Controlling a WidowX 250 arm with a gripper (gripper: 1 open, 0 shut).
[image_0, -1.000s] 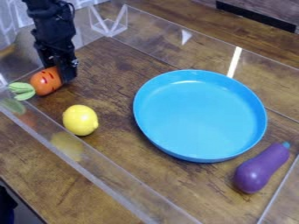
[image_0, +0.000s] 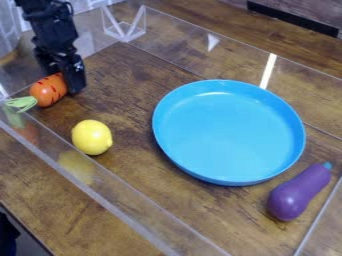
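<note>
My black gripper (image_0: 56, 72) is at the upper left, low at the back of an orange carrot (image_0: 48, 92) with green leaves. Its fingers look apart around or beside the carrot; whether they touch it is hard to tell. A yellow lemon (image_0: 91, 137) lies lower down, a wide blue plate (image_0: 227, 134) fills the centre right, and a purple eggplant (image_0: 298, 191) lies at the lower right.
Clear plastic walls edge the wooden table (image_0: 174, 225). Bare wood lies between the carrot and the plate and along the back.
My gripper has shifted a little to the left at the carrot, which has turned slightly and moved left. The other objects are unmoved.
</note>
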